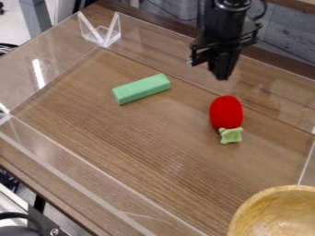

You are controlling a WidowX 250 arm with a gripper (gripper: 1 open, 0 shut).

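My gripper (226, 61) is at the top right, above the wooden table, shut with nothing visible between its fingers. Below it lie a red rounded object (226, 112) with a small pale green piece (231, 135) at its lower end. To the left lies a green block (142, 88), apart from the gripper.
A clear wire-like holder (101, 28) stands at the back left. A tan bowl (275, 212) sits at the bottom right corner. The table (123, 166) is bare across its middle and front left, with an edge at the right.
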